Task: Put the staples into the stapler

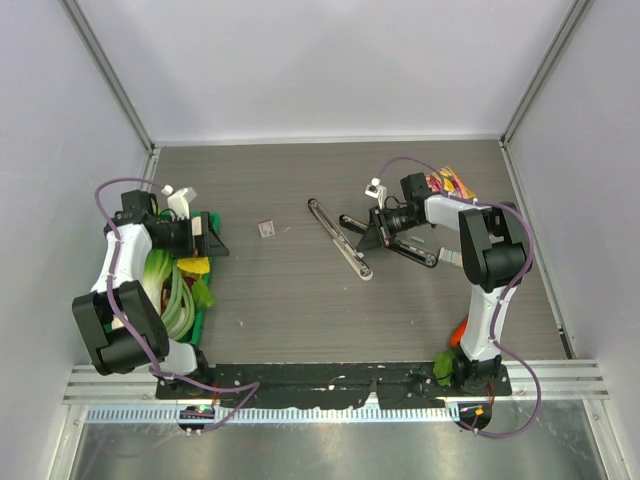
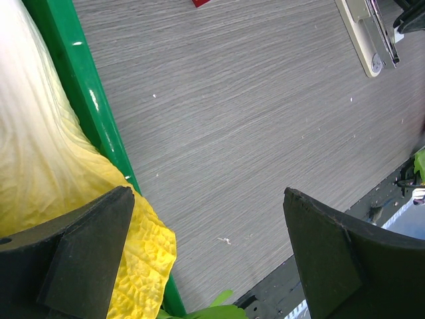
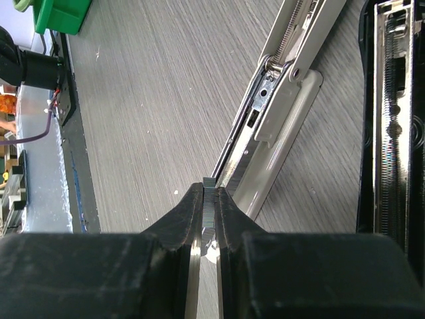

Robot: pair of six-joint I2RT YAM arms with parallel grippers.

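A white stapler (image 1: 345,245) lies opened out on the table, its spring and metal rail (image 3: 269,90) showing in the right wrist view. My right gripper is shut on a short grey strip of staples (image 3: 208,207), held over the lower end of that stapler. Whether the strip touches the rail or sits inside it, I cannot tell. Beside it is an opened black stapler (image 3: 367,133), partly under the right arm in the top view. Far to the left, my left gripper stands open with nothing between its fingers, over the basket's edge.
A green basket (image 2: 99,106) of vegetables stands on the left. A small flat piece (image 1: 266,229) lies left of the white stapler. A colourful packet (image 1: 450,182) and a pale block (image 1: 450,257) are near the right arm. The front middle of the table is clear.
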